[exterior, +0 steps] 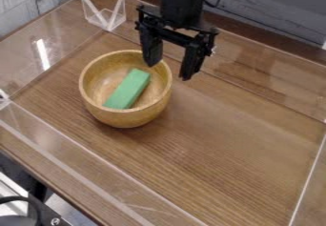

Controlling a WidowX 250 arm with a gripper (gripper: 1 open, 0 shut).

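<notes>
A black robot arm with its gripper [171,52] hangs at the upper middle, just behind and above a round yellow bowl [99,66]. The gripper's two dark fingers stand apart, open, with nothing seen between them. A green block [126,90] lies tilted inside the bowl, on its left-middle part.
The wooden table [230,163] is clear at the right and front. Clear plastic pieces lie at the upper left and left edge. A black cable runs at the bottom-left corner. A grey raised border lines the back.
</notes>
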